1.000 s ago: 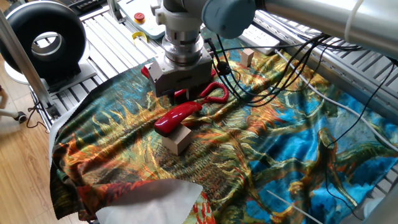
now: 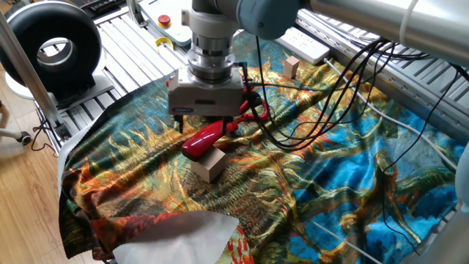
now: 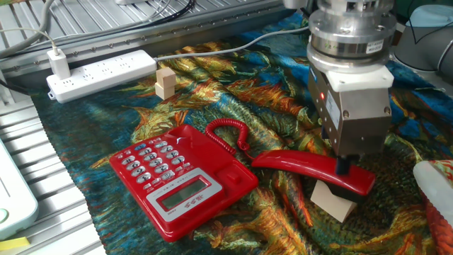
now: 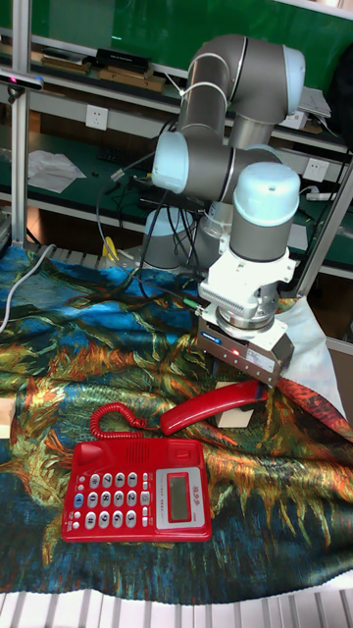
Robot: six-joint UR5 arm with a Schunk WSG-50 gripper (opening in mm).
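A red telephone handset point(image 3: 304, 163) lies off its base, one end resting on a small wooden block point(image 3: 331, 202). The red phone base point(image 3: 185, 185), with its keypad and small screen, sits flat on the patterned cloth; a coiled red cord point(image 3: 230, 134) runs from it towards the handset. My gripper point(image 2: 204, 125) points down at the raised end of the handset, its dark fingers set wide apart. It is open. In exterior view 2 one finger point(image 3: 342, 166) overlaps the handset; whether it touches cannot be told. My gripper hides much of the phone base in exterior view 1.
Two small stacked wooden blocks point(image 3: 165, 83) stand near a white power strip point(image 3: 102, 76) at the table's edge. Black cables point(image 2: 322, 125) hang from the arm over the cloth. The patterned cloth point(image 2: 293, 213) is wrinkled, with its pale underside folded over at the front.
My gripper has come lower and slightly left in exterior view 1, turning so its fingers show side by side. The handset, block and cloth look unmoved.
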